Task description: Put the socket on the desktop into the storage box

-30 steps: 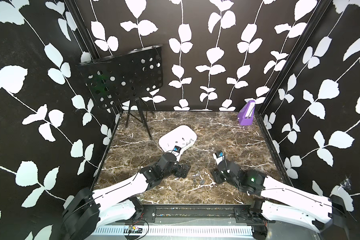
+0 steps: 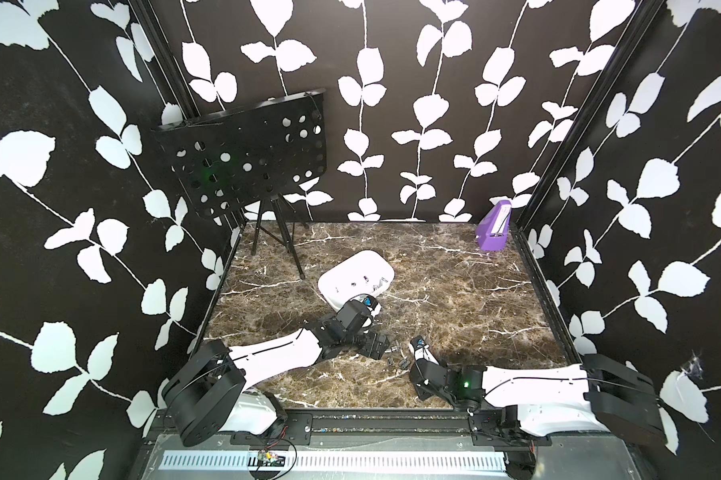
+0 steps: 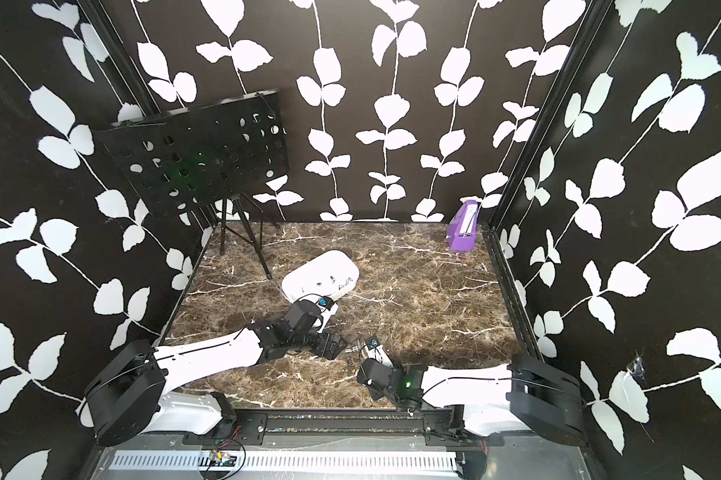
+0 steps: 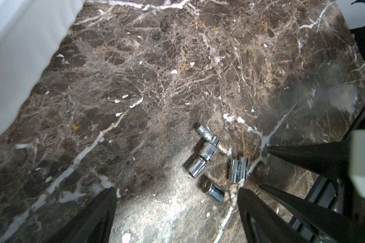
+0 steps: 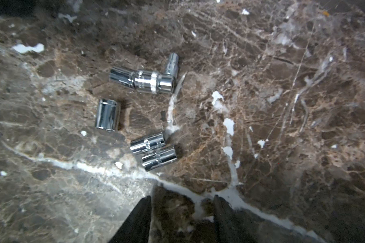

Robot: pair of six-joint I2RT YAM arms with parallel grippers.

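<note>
Several chrome sockets [image 5: 107, 114] lie on the marble desktop in two small groups and one single piece. The white storage box [image 2: 356, 280] sits behind them, holding several small metal pieces; its edge shows in the left wrist view. My left gripper hangs over the sockets, fingers apart at the lower edge, open with nothing between them. My right gripper is just to the side of the pair of sockets, its fingers part open with only marble between; in the left wrist view its fingertips reach toward that pair from the right.
A black perforated stand [image 2: 240, 156] occupies the back left, its legs on the desktop. A purple metronome [image 2: 494, 228] stands at the back right. The middle back and right of the desktop are clear.
My right gripper has moved toward the front and left, down beside the sockets. My left arm has shifted to the right and slightly forward over the desktop.
</note>
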